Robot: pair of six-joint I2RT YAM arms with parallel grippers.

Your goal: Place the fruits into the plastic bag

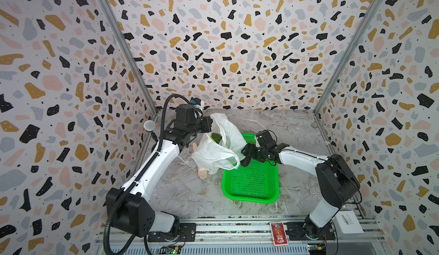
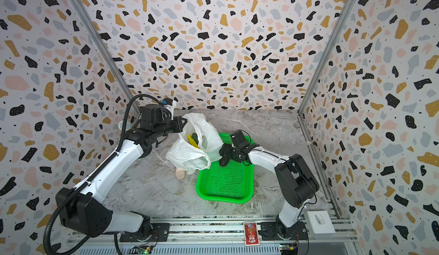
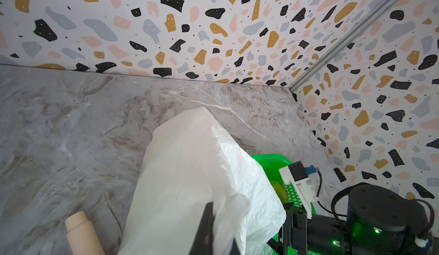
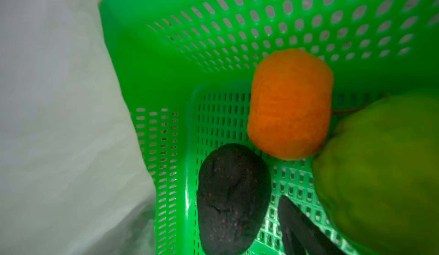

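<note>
The white plastic bag [image 1: 218, 156] leans over the left side of the green basket [image 1: 250, 195], its mouth spread. Inside it show a yellow fruit [image 2: 192, 140] and a dark green one [image 1: 216, 137]. My left gripper [image 1: 208, 124] is shut on the bag's upper edge, thin plastic between its fingers. In the basket's far end lie a dark avocado [image 4: 233, 197], an orange [image 4: 290, 104] and a large green fruit [image 4: 384, 172]. My right gripper [image 1: 248, 150] is low over that end, beside the avocado; how far its fingers stand apart is unclear. In the right wrist view, one dark finger points between avocado and green fruit.
A beige bottle-like object [image 3: 84, 234] lies on the table, partly under the bag. The basket's near half is empty. Open table surrounds the basket on its right. A red box [image 1: 279, 234] and a white box [image 1: 349, 221] sit by the front rail.
</note>
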